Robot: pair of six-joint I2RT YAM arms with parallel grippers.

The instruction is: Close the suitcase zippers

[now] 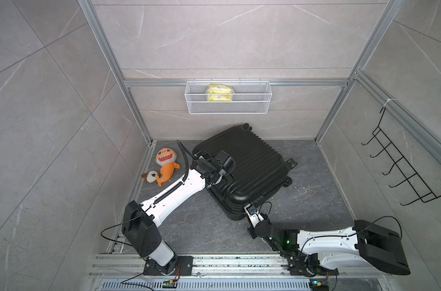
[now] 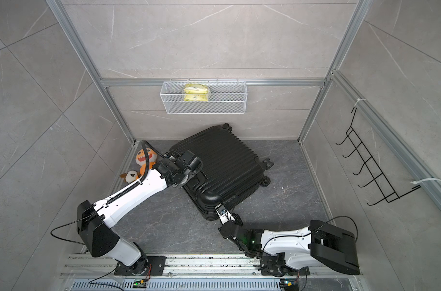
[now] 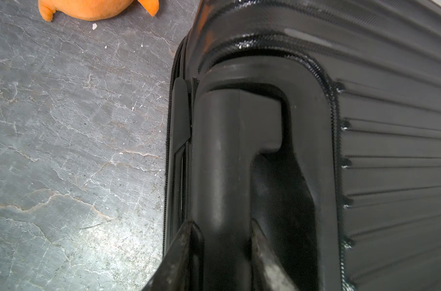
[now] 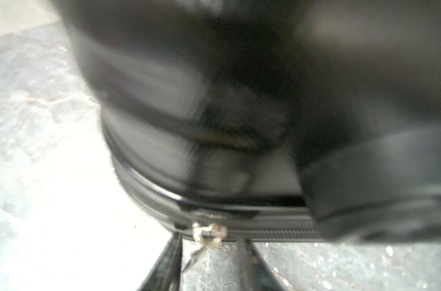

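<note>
The closed black ribbed suitcase [image 1: 259,160] lies flat on the grey floor, turned at an angle. In the left wrist view my left gripper is shut on the suitcase handle [image 3: 220,155], one finger on each side of it. The zipper track [image 4: 278,235] runs low around the suitcase's near corner in the right wrist view. A pale metal zipper slider [image 4: 209,233] with a dangling pull sits between the parted fingers of my right gripper. Gaps show on both sides of the slider. That view is blurred, and whether a finger touches it I cannot tell.
An orange shark plush [image 1: 167,165] and a small dog plush [image 1: 151,176] lie left of the suitcase. A white wire basket [image 1: 252,97] and a black hook rack [image 1: 400,162] hang on the walls. Floor [image 1: 322,194] is bare right of the suitcase.
</note>
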